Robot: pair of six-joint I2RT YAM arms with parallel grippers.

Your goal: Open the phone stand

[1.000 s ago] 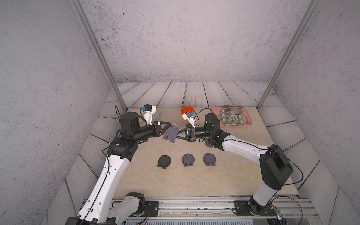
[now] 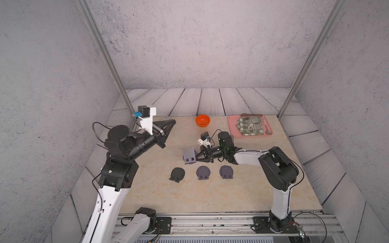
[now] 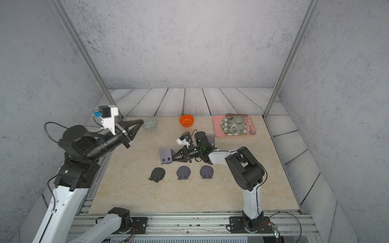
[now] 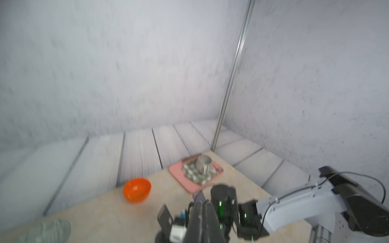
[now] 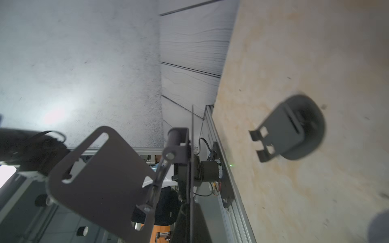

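A purple-grey phone stand [image 2: 189, 154] is at mid-table with my right gripper [image 2: 197, 156] at its right side. In the right wrist view its slotted plate [image 5: 109, 178] stands apart from a thin part seen edge-on, with a hinge arm [image 5: 164, 170] between them. The right fingers look shut on the stand; their tips are mostly hidden. My left gripper [image 2: 173, 122] is raised at the left, clear of the stand. Its fingers [image 4: 197, 226] are together, with nothing showing between them.
A black folded stand [image 2: 177, 174] and two purple ones [image 2: 203, 172] [image 2: 226, 172] lie in front. Another [image 3: 210, 140] lies partly behind the right arm. An orange bowl [image 2: 202, 120] and pink tray [image 2: 232, 130] are at the back. The front edge of the table is clear.
My left gripper has left the stand, moving toward the front, up and left. The right gripper has moved nearer the front with the stand, whose plate now sits lower in the view.
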